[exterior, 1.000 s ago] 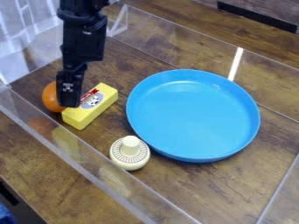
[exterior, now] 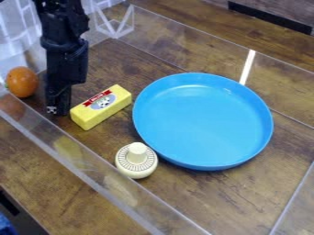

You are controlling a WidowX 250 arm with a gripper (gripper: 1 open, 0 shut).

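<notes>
My black gripper [exterior: 55, 103] reaches down from the top left, low between an orange round object [exterior: 20, 82] and a yellow box [exterior: 101, 106] with a small label. It appears shut, and I see nothing held in it. The box lies flat just right of the fingertips. The orange object sits at the far left, beside the gripper.
A large blue plate [exterior: 201, 117] fills the right middle. A white round object with a knob [exterior: 136, 163] stands below the box. Clear bin walls run along the left and lower left. Bare wooden floor [exterior: 208, 37] lies behind the plate.
My gripper has moved left and down, away from over the yellow box. The orange object has shifted left.
</notes>
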